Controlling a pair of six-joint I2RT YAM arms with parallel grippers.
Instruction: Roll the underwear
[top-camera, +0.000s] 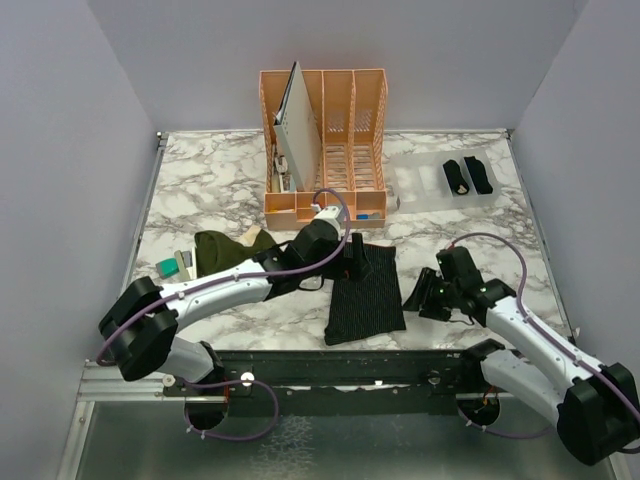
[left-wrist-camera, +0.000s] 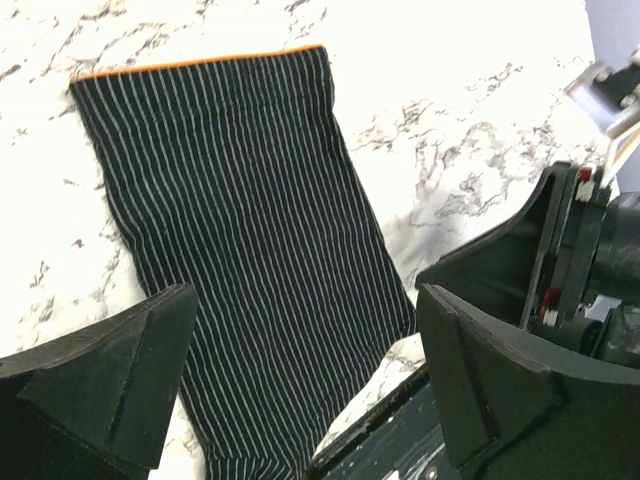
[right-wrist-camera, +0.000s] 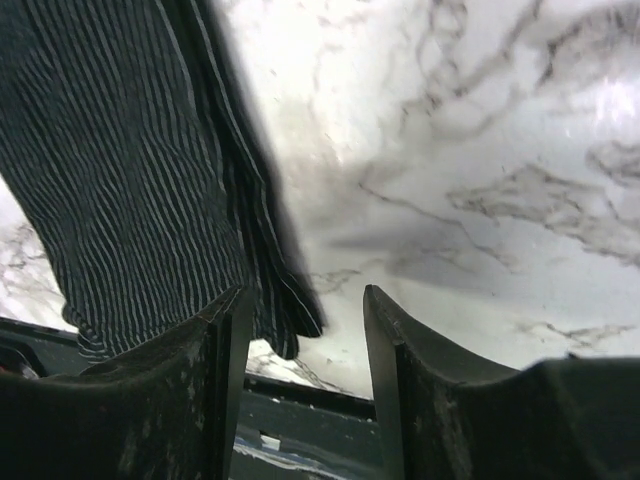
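Dark striped underwear (top-camera: 365, 297) lies folded into a flat strip on the marble table, with an orange line along its far edge in the left wrist view. Above its upper part is my left gripper (top-camera: 358, 262); its fingers stand wide apart in the left wrist view, with the cloth (left-wrist-camera: 250, 230) below and nothing held. Beside the lower right edge of the cloth hovers my right gripper (top-camera: 412, 303). Its fingers (right-wrist-camera: 232, 330) are spread in the right wrist view, one over the corner of the underwear (right-wrist-camera: 130, 190), the other over bare table.
An orange divided organizer (top-camera: 325, 212) with a white board stands at the back. A clear tray (top-camera: 418, 190) at back right holds two dark rolls (top-camera: 456, 177). Olive cloth (top-camera: 215, 254) lies at left. Table right of the underwear is clear.
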